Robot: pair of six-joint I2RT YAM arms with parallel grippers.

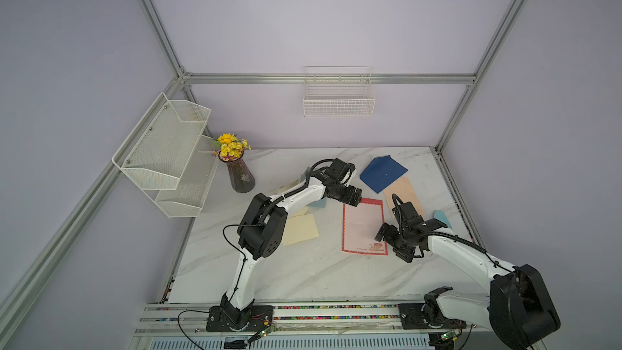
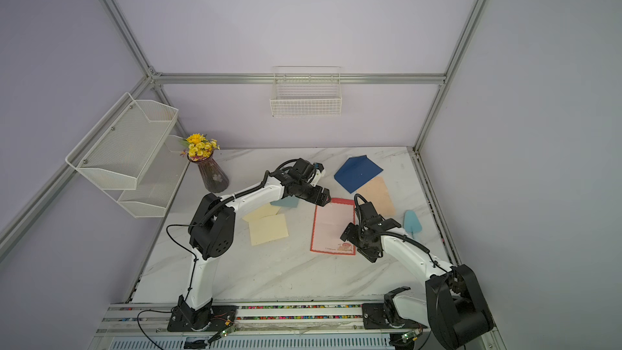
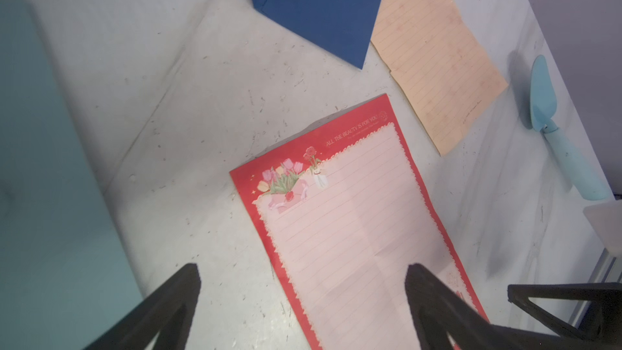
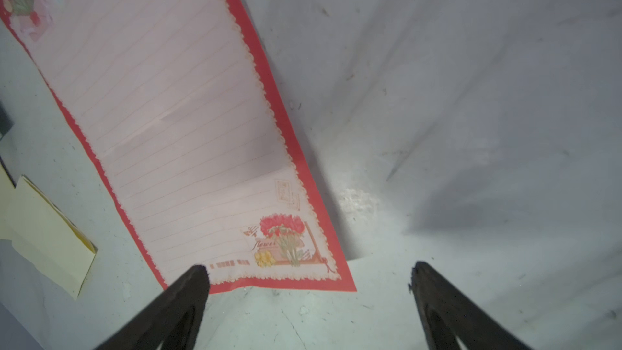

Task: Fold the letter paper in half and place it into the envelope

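Observation:
The letter paper (image 1: 361, 228), pinkish and lined with a red border, lies flat and unfolded in mid-table, faint creases showing across it. Tulips decorate its far red band in the left wrist view. Over that far edge hovers my left gripper, open and empty. My right gripper is open too, near the paper's near right corner, which lies between and beyond its fingers without being gripped. A cream envelope (image 2: 267, 229) with its flap opened out lies to the left. Farther back right is a dark blue envelope (image 1: 383, 173).
A teal sheet (image 3: 58, 188) lies left of the letter. Peach lined paper (image 3: 434, 58) and a light blue spatula (image 3: 550, 123) are on the right. At back left stands a flower vase (image 1: 239, 173). The table's front strip (image 1: 304, 278) is clear.

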